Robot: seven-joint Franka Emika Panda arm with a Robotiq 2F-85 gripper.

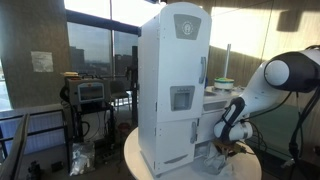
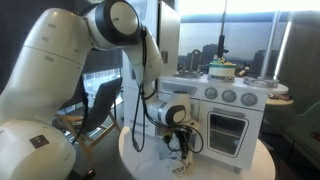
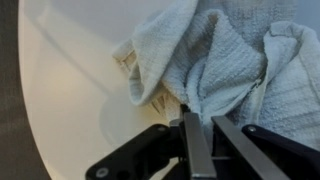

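A crumpled pale blue-grey cloth (image 3: 235, 65) lies on the white round table, filling the upper right of the wrist view. My gripper is shut with a fold of this cloth pinched between its fingers. In exterior view 2 the gripper (image 2: 184, 143) points down at the table in front of the toy kitchen, with the cloth (image 2: 172, 160) bunched below and beside it. Exterior view 1 shows the cloth (image 1: 212, 160) low by the kitchen's foot, partly hidden by the gripper.
A white toy kitchen stands close behind, with a tall fridge (image 1: 172, 90) and an oven (image 2: 226, 130). A pot (image 2: 222, 69) sits on its stove top. Bare table (image 3: 75, 90) shows left of the cloth, ending at a curved edge.
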